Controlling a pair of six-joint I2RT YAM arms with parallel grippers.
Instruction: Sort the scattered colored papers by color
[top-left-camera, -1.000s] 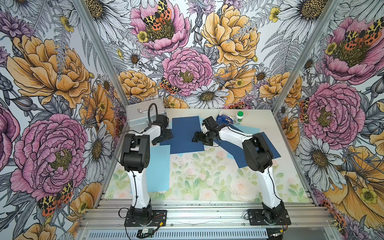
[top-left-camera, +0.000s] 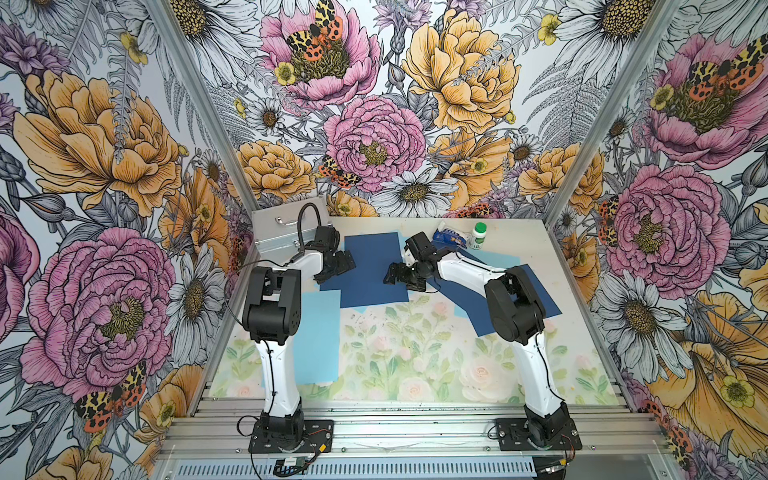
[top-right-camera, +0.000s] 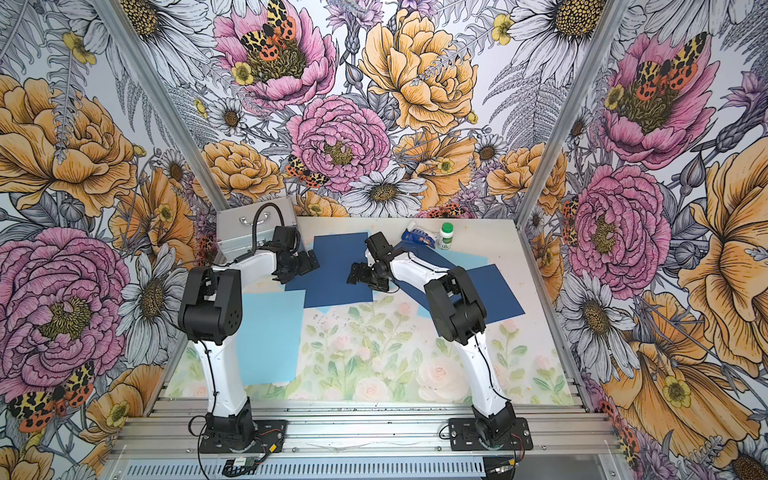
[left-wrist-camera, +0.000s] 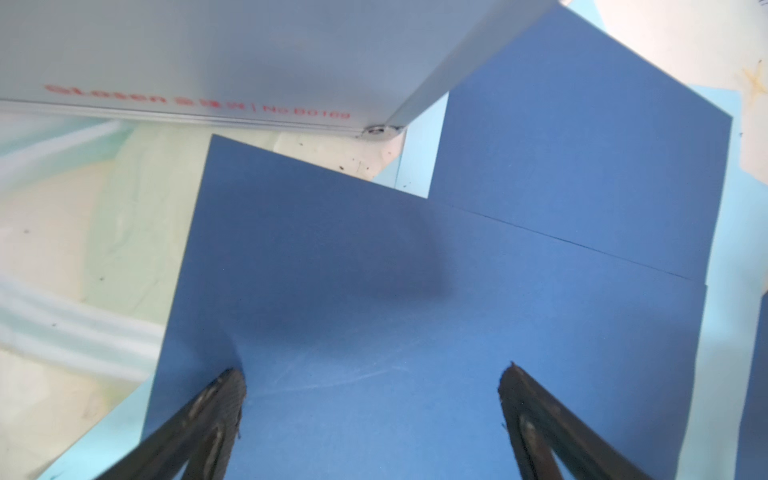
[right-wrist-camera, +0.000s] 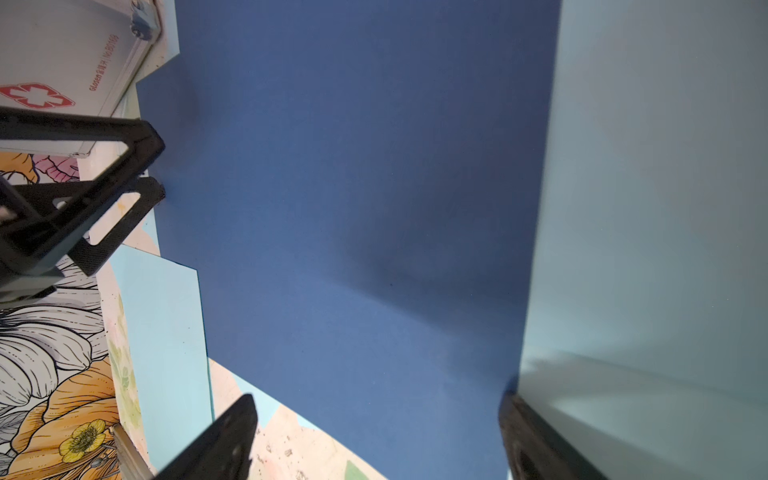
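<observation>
Dark blue papers (top-left-camera: 372, 276) overlap at the back left of the table, with light blue showing along their edges. My left gripper is open over them, its fingers (left-wrist-camera: 212, 424) apart with nothing between. Over the right part of the same pile my right gripper stands open too, one finger (right-wrist-camera: 532, 424) near the border with a light blue paper (right-wrist-camera: 656, 200). Another light blue paper (top-right-camera: 272, 340) lies front left. To the right, more dark blue paper (top-right-camera: 496, 292) lies over light blue paper (top-right-camera: 466, 260), partly hidden by my right arm.
A silver case (top-left-camera: 276, 232) stands at the back left, close to my left gripper. At the back are a blue packet (top-left-camera: 449, 237) and a white bottle with green cap (top-left-camera: 479, 233). The floral front middle of the table (top-left-camera: 416, 360) is clear.
My left gripper has turned and shifted slightly right and up in the top left view. The right arm and the papers look unchanged.
</observation>
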